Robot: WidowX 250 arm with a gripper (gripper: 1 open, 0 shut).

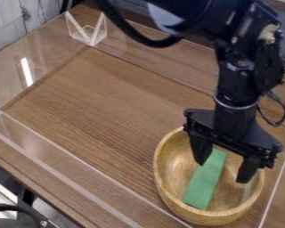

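A wooden bowl (183, 196) sits at the lower right with a green oblong object (205, 183) lying in it. My black gripper (228, 156) is over the bowl, open, its fingers reaching down to the rim and inside, one near the top end of the green object. Whether it touches the object is unclear.
A clear plastic stand (88, 28) stands at the back left. The wooden table (85, 116) is clear across the middle and left. Black cables run along the lower left edge.
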